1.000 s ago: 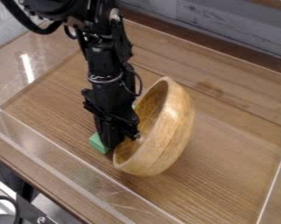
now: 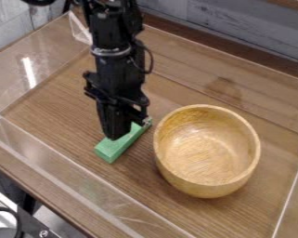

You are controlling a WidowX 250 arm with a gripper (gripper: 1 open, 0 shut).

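My black gripper (image 2: 123, 125) hangs in the upper middle of the camera view, above and at the back end of a green block (image 2: 118, 144). It looks shut, with nothing visible between its fingers. The block lies on the wooden table, just left of a pale wooden bowl (image 2: 206, 149), which sits upright on the right.
Bare wooden table (image 2: 58, 112) is clear to the left and behind. A raised edge runs along the back right, and a black cable lies at the lower left corner.
The bowl, tilted up against my gripper earlier, now sits flat to the right. My gripper has moved up and back from it, and the green block is now in full view.
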